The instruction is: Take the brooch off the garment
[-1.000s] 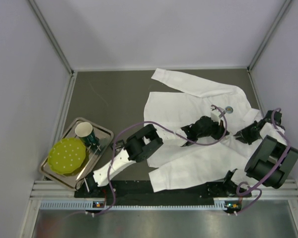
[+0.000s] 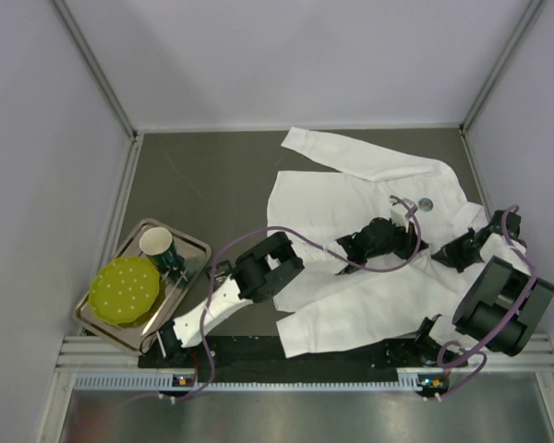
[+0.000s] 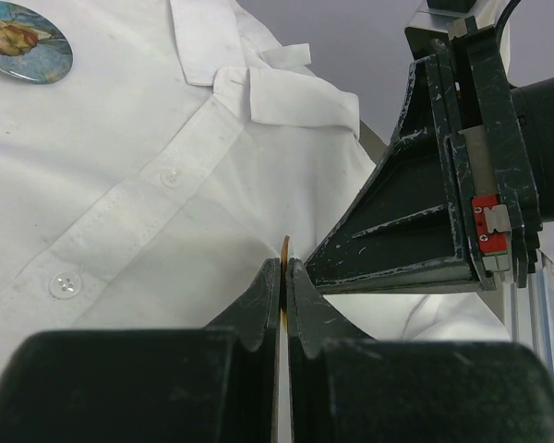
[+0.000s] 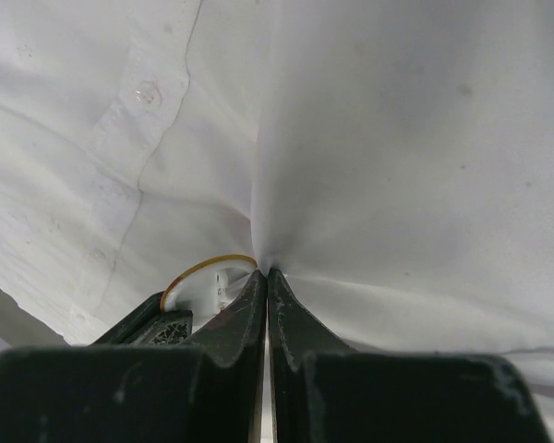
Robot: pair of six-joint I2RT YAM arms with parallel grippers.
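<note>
The white garment [image 2: 319,203] lies spread on the table, its button strip [image 3: 134,217] showing in the left wrist view. My left gripper is shut on a round brooch seen edge-on. In the right wrist view that brooch [image 4: 206,268] shows its brown rim and pale back, tilted up by the cloth. My right gripper is shut close beside it; a fold of garment runs to its tips, and whether any cloth is pinched I cannot tell. Another round brooch [image 3: 23,41], with a picture on its face, lies flat on the garment farther off.
At the left stands a metal tray [image 2: 192,247] carrying a green-and-white mug [image 2: 159,245] and a yellow-green dotted plate [image 2: 124,290]. Bare table [image 2: 203,185] stretches between tray and garment. The two arms' tips are very close together.
My right arm has shifted slightly left and toward the front edge over the last second. The left arm and the flat brooch look unmoved.
</note>
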